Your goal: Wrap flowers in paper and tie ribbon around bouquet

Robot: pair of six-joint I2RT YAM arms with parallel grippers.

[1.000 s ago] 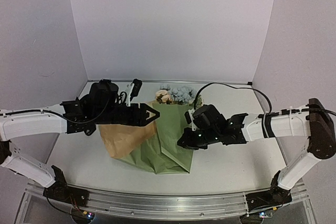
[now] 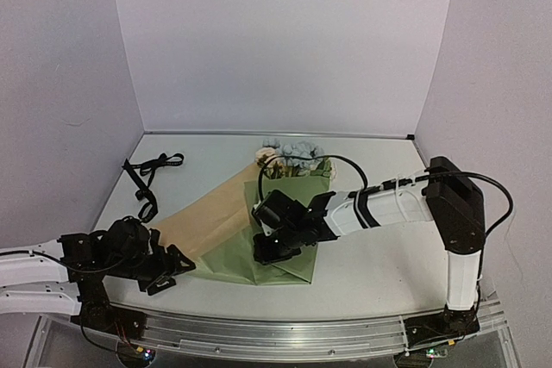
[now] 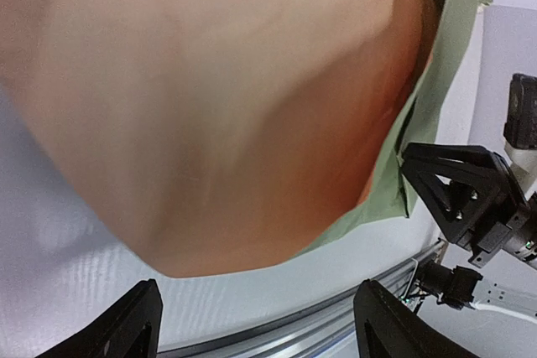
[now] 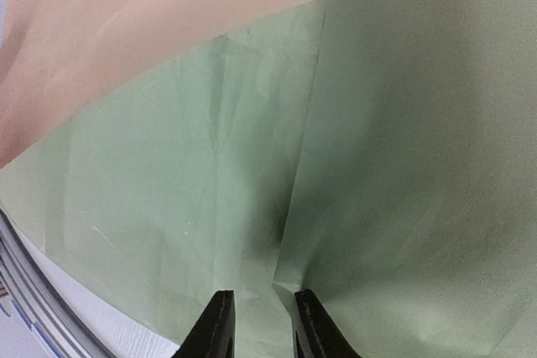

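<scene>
The bouquet's pale blue and cream flowers (image 2: 297, 152) stick out at the far end of the wrapping. Green paper (image 2: 228, 264) is folded over its right side, and a tan sheet (image 2: 207, 208) spreads to the left. My left gripper (image 2: 175, 275) stands open by the near left corner of the wrapping; in its wrist view the tan paper lies beyond the spread fingers (image 3: 134, 320). Low over the green fold is my right gripper, its fingers part-way open, with one fingertip by the fold's edge. A black ribbon (image 2: 143, 180) lies at the far left.
Bare white table (image 2: 379, 265) is clear on the right and behind the flowers. Walls enclose the sides and back. A metal rail (image 2: 285, 333) runs along the front edge. The right forearm reaches across the table's right half.
My left gripper has swung from above the tan paper toward the front left corner, uncovering the ribbon. My right gripper has moved left across the green paper. The tan sheet's left part has shifted.
</scene>
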